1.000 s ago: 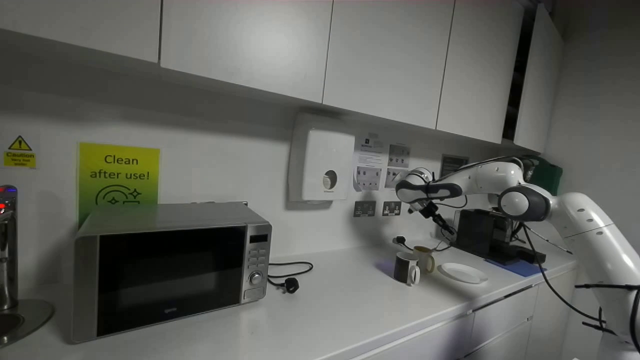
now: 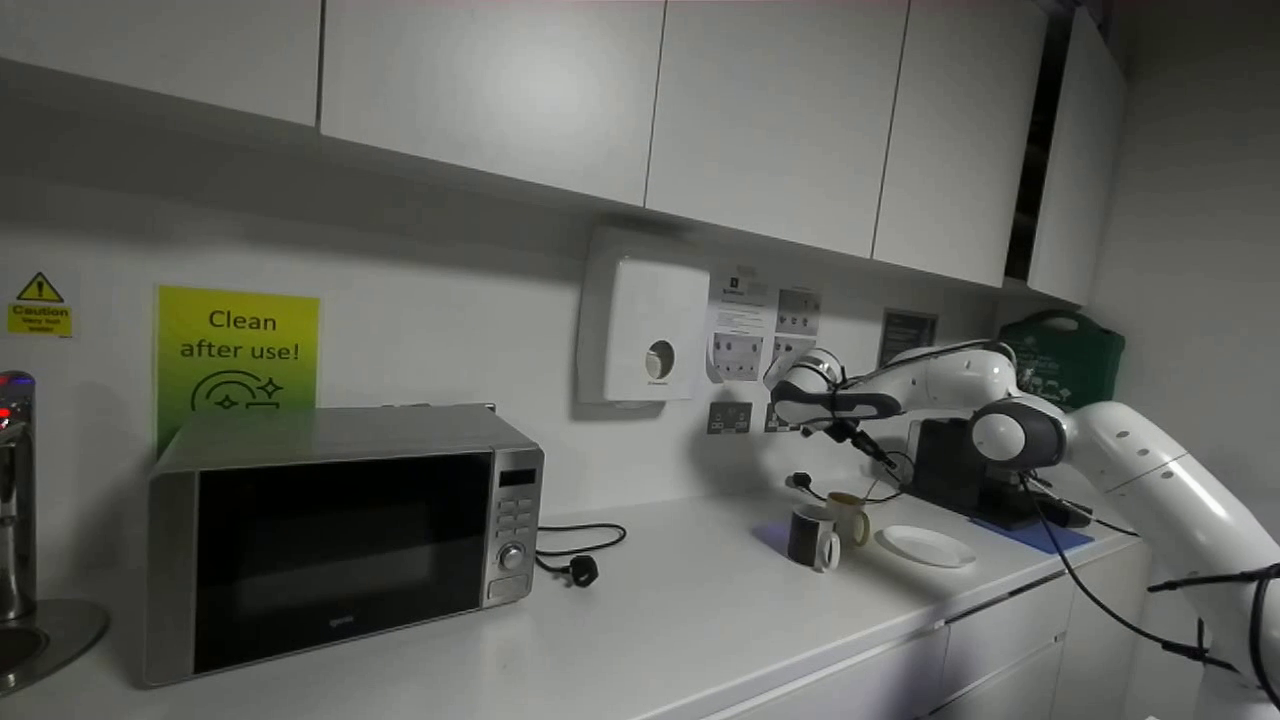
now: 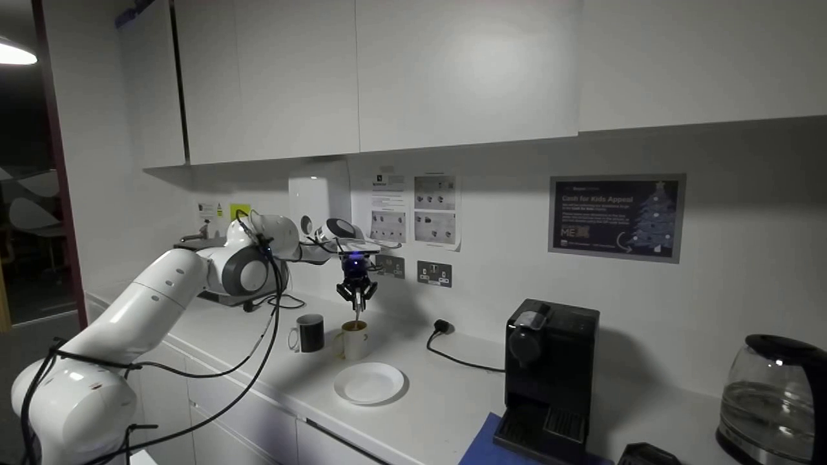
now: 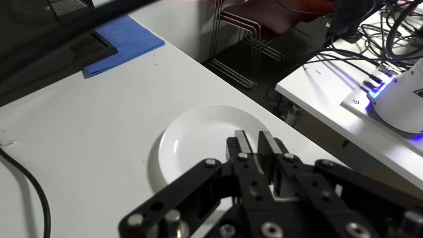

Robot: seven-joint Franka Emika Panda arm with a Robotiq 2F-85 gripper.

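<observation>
My gripper [image 3: 358,302] points down over the counter, above the light mug [image 3: 355,341] with a tan inside in exterior view 2. It looks shut on a thin, light utensil [image 3: 357,315], whose lower end runs toward that mug's mouth; whether it enters the mug is unclear. The wrist view shows the two fingertips [image 4: 243,142] close together with a narrow gap, the held thing hardly visible there. Beside the light mug stands a dark mug with a white handle [image 2: 813,536]. A white plate [image 3: 369,383] lies flat on the counter, looking empty.
A black coffee machine [image 3: 548,372] stands on a blue cloth [image 3: 478,443], with a glass kettle [image 3: 767,403] farther right. The microwave [image 2: 348,540] is at the other end. Cables and plugs lie along the wall; clear counter separates microwave and mugs.
In exterior view 1 the arm and gripper have shifted left, toward the mugs, with the gripper still raised. Mugs and plate have stayed put.
</observation>
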